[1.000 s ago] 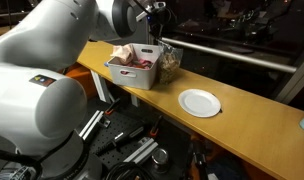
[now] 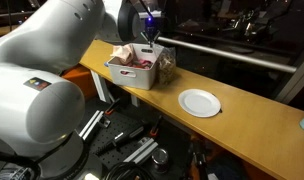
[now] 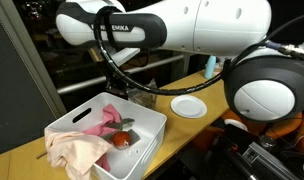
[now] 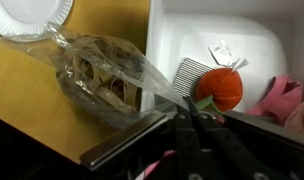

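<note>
My gripper is shut, pointing down over the far side of the white box (image 2: 132, 73). A clear plastic bag (image 4: 104, 78) with brown contents stands on the table against the box; its narrowed end reaches close to my fingertips in the wrist view. Whether any of that film is pinched between them cannot be made out. Inside the box lie a red-orange round item (image 4: 222, 88), a grey ribbed piece (image 4: 187, 77) and pink cloth (image 4: 280, 100). A pale pink cloth (image 3: 75, 150) hangs over the box rim in exterior view 2.
A white plate (image 2: 199, 102) lies on the wooden table (image 2: 247, 125), with free room around it. A metal rail (image 2: 227, 55) runs along the back. Tools and cables (image 2: 142, 150) fill the dark area in front. A blue cup (image 3: 210, 66) stands far off.
In exterior view 1 my gripper has come down toward the box and bag. The top of the bag looks lower than before. Box and plate have stayed put.
</note>
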